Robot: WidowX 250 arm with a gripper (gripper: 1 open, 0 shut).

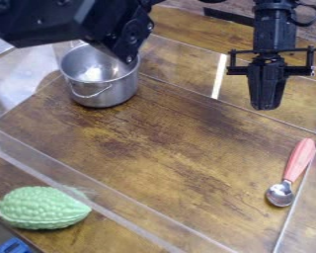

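My black gripper [267, 99] hangs at the upper right, pointing down over the wooden table, shut with nothing visible between its fingers. A steel pot [100, 91] with a wire handle stands at the upper left. A pale green bitter melon [42, 208] lies at the lower left. A scoop with a pink handle [298, 160] and steel bowl lies at the right, below my gripper.
The middle of the wooden table [161, 158] is clear. Clear strips run along the left and right sides. A dark arm part crosses the top left above the pot, and a blue object [8, 246] sits in the bottom-left corner.
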